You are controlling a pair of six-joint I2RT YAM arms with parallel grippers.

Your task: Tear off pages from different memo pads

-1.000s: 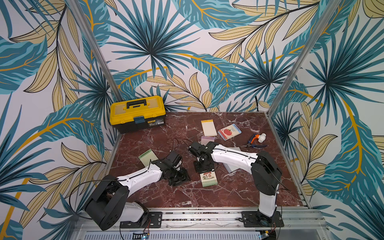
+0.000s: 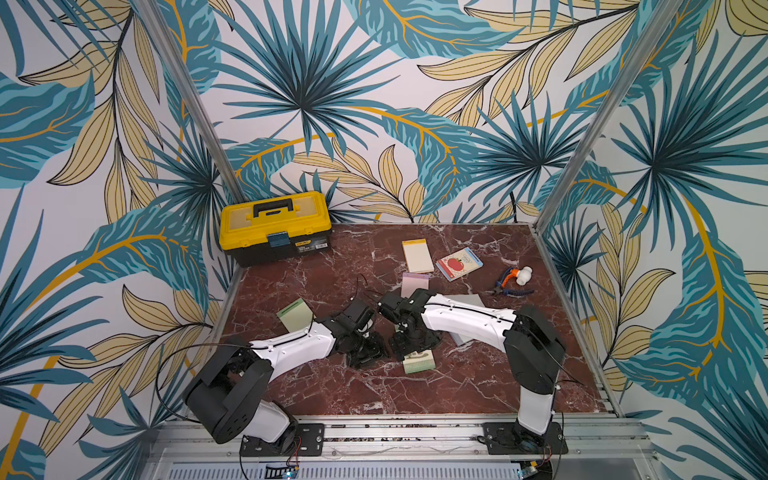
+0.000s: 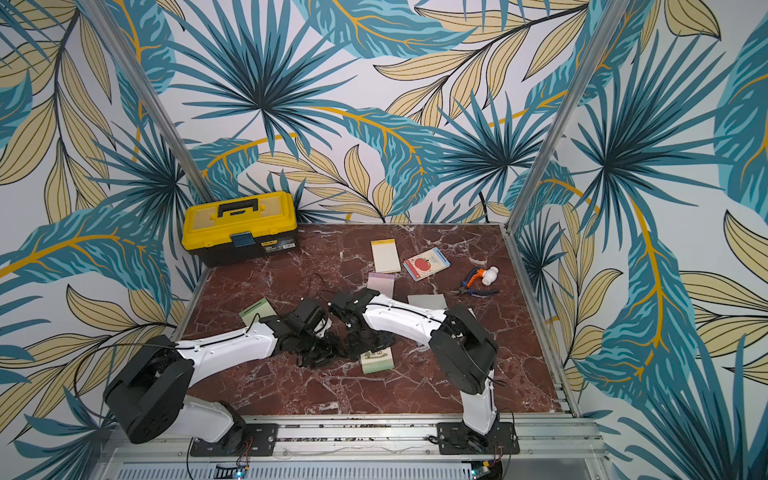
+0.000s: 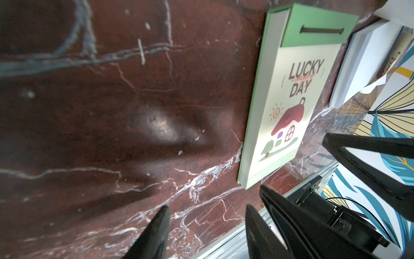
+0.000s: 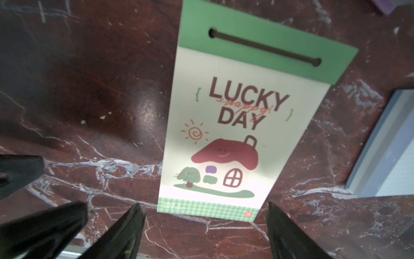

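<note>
A thick green-bound "Lucky Day" memo pad [image 5: 224, 129] lies flat on the table, its cover page down and smooth. My right gripper is open above it, fingertips on either side of the pad's checked bottom edge, nothing visible between them. To the pad's left, my left gripper stands open and empty over bare marble; the same memo pad [image 4: 289, 99] shows upper right in that wrist view. From the top left view, only the pad's lower end [image 2: 418, 364] shows beneath the right arm. Another green memo pad [image 2: 295, 316] lies farther left.
A grey pad [image 2: 468, 302] lies partly under the right arm, a pink pad [image 2: 414, 281] behind it. A yellow-topped pad [image 2: 417, 256], an apple-cover pad [image 2: 459, 264], pliers [image 2: 512, 291] and a yellow toolbox [image 2: 276, 228] stand farther back. The front left table is clear.
The right gripper has shifted toward the front, now covering more of the Lucky Day pad. The left gripper moved right, closer to the pad. The pad has stayed put.
</note>
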